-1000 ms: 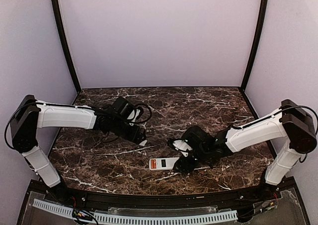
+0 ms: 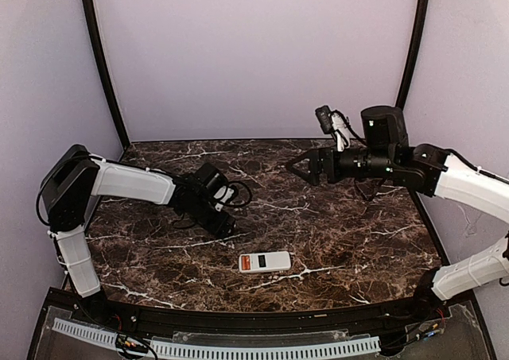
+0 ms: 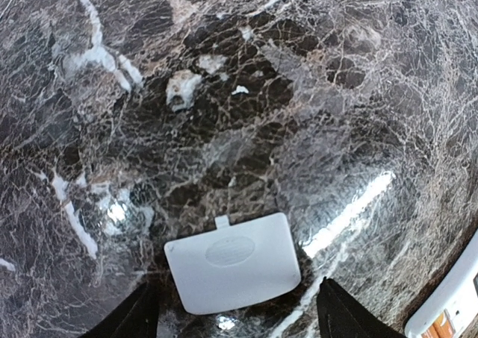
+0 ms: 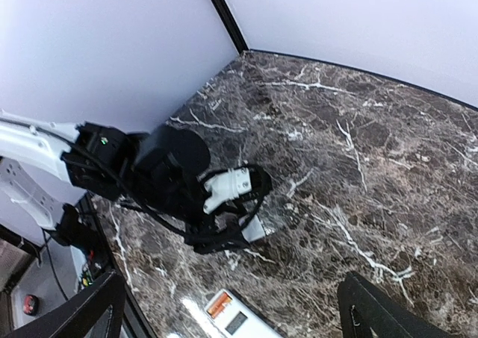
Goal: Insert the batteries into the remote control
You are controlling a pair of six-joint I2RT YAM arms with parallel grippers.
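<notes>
The white remote (image 2: 270, 261) lies front-centre with orange battery shapes at its left end; its corner (image 3: 441, 304) shows in the left wrist view. Its small white battery cover (image 3: 233, 267) lies flat between my left gripper's fingertips, which are apart around it, low at the table; in the top view that gripper (image 2: 223, 225) mostly hides it. My right gripper (image 2: 304, 169) is raised high over the right half, open with nothing between its fingertips.
The marble table (image 2: 366, 249) is bare apart from these items. Walls enclose it at back and both sides, with a dark rail (image 2: 262, 316) along the front edge.
My right arm has risen sharply away from the remote, uncovering it. My left gripper has moved down over the cover.
</notes>
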